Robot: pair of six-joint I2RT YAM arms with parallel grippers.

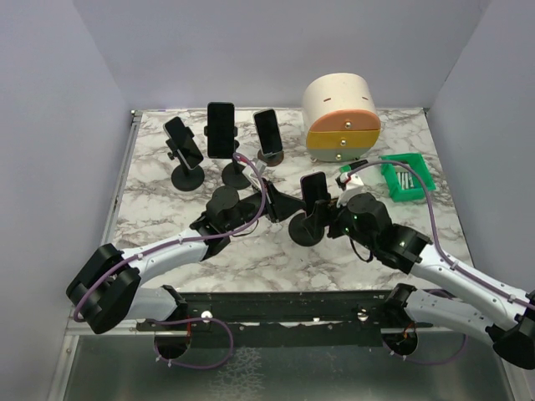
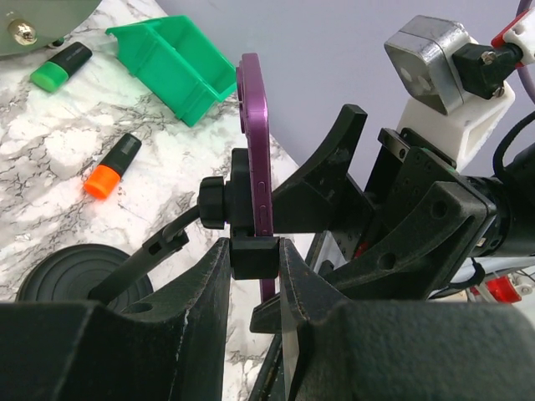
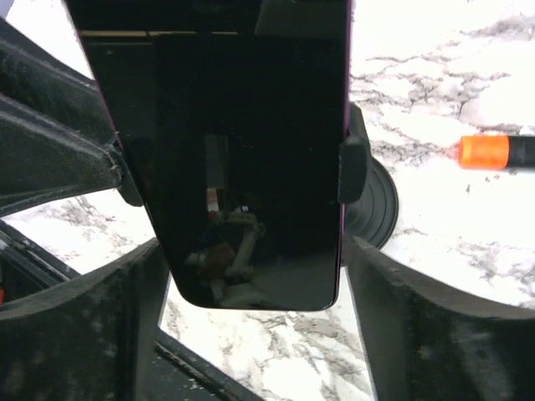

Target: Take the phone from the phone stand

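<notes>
The black phone [image 1: 313, 188] with a purple edge stands upright in the holder of a round black stand [image 1: 304, 234] at the middle of the table. My left gripper is shut on the stand's holder, just under the phone's side. My right gripper [image 1: 322, 213] is around the phone from the right; in its own wrist view the phone's dark screen [image 3: 234, 167] fills the space between its blurred, part-open fingers. Whether those fingers touch the phone is hard to tell.
Three other stands with phones [image 1: 221, 129] stand at the back left. A drawer unit [image 1: 341, 113] is at the back, with a green basket [image 1: 407, 188] at the right. Markers [image 2: 113, 167] lie beside the stand. The front left of the table is clear.
</notes>
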